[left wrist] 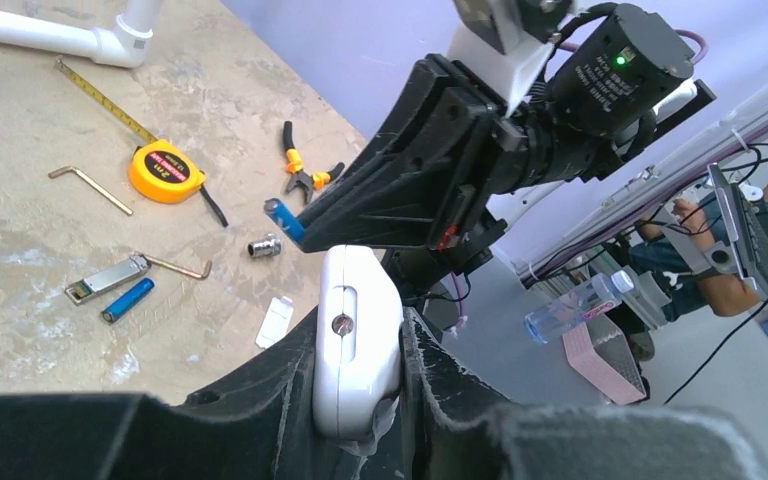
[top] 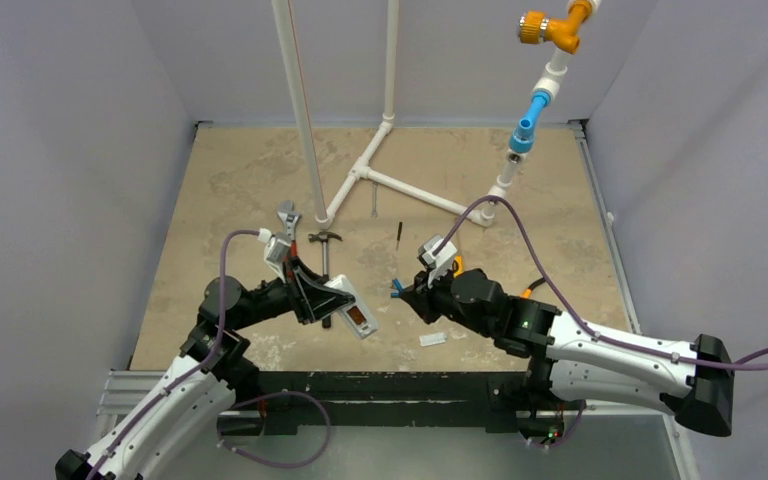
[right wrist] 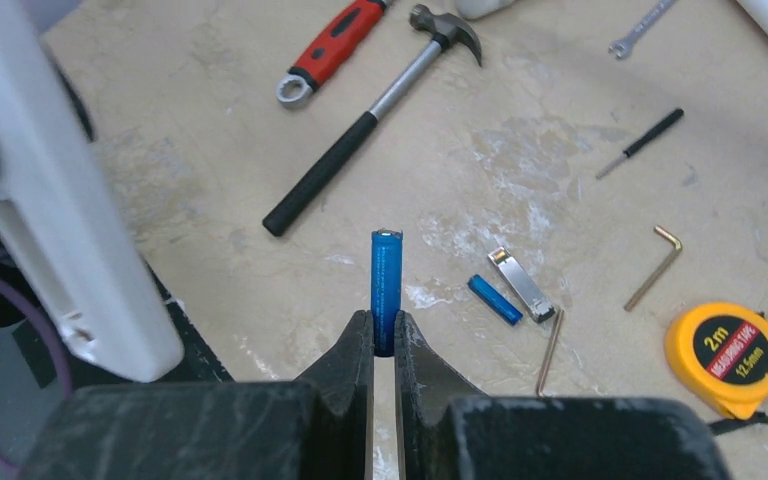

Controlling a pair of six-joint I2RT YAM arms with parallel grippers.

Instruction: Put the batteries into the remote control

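Note:
My left gripper [top: 344,298] is shut on the white remote control [top: 364,322], whose open battery compartment shows a brown inside from above. In the left wrist view the remote [left wrist: 355,300] appears end-on between dark fingers. Facing it from the right, my right gripper is shut on the lower part of a blue battery [right wrist: 387,270], which sticks out beyond the fingertips. A gap separates this battery [left wrist: 285,222] from the remote. A second blue battery [right wrist: 495,300] lies on the table beside a small metal part. The compartment's inside is hidden in both wrist views.
A small white piece, maybe the cover [top: 432,339], lies near the table's front edge. Around are a hammer [right wrist: 325,170], a hex key [right wrist: 653,267], a tape measure [right wrist: 732,358] and pliers [left wrist: 306,170]. White pipework [top: 360,170] stands behind the arms.

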